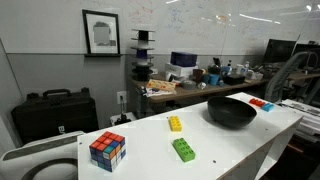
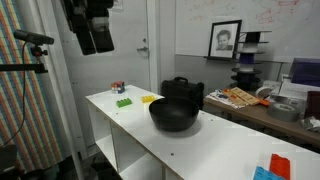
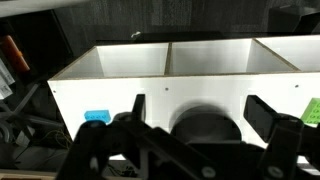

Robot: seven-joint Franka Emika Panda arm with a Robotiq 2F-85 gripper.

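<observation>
On the white table (image 1: pixel 150 155) stands a black bowl (image 1: pixel 232 112), empty as far as its inside shows. Toward one end lie a Rubik's cube (image 1: pixel 108 151), a green brick (image 1: pixel 184 150) and a yellow brick (image 1: pixel 175 124). Red and blue bricks lie past the bowl; in exterior view 2 the red brick (image 2: pixel 280 166) sits beside the blue brick (image 2: pixel 266 174). My gripper hangs high over the table, its fingers spread wide apart on either side of the bowl far below. Nothing is between them.
Open white compartments (image 3: pixel 210 58) run along one side of the table. A wooden bench (image 1: pixel 180 93) with tools and boxes stands behind. A black case (image 1: pixel 55 115) rests at the far end. Free tabletop surrounds the bowl.
</observation>
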